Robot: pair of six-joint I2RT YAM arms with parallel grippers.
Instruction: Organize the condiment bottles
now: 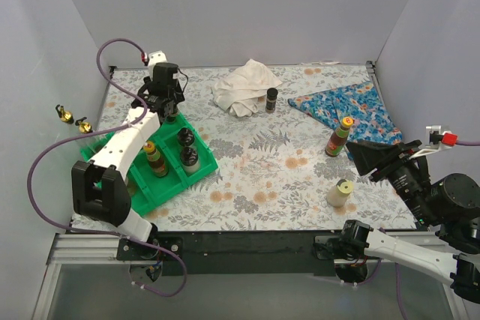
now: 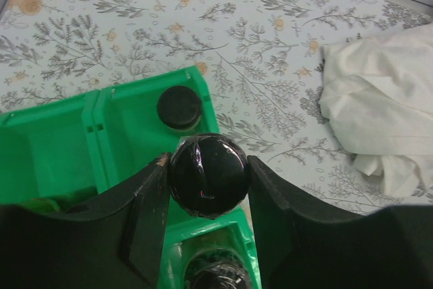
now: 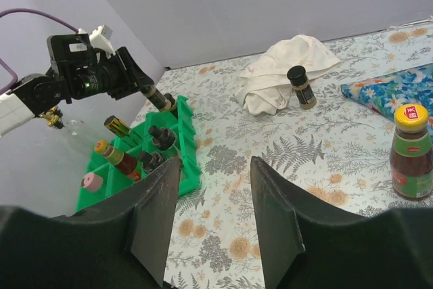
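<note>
My left gripper is shut on a dark-capped bottle (image 2: 208,172), held tilted over the back compartment of the green caddy (image 1: 207,162), which holds another dark-capped bottle (image 2: 178,106). Several other bottles stand in the caddy, among them a yellow-capped one (image 1: 154,157). My right gripper hangs at the right with parted fingers and nothing between them. On the table are a small dark bottle (image 1: 271,100), a yellow-capped sauce bottle (image 1: 337,138) and a pale bottle (image 1: 340,193).
A white cloth (image 1: 244,88) lies at the back, a blue floral cloth (image 1: 341,113) at the back right. Glass bottles with gold tops (image 1: 65,114) stand in the caddy's left part. The table's middle is clear; walls bound the back and sides.
</note>
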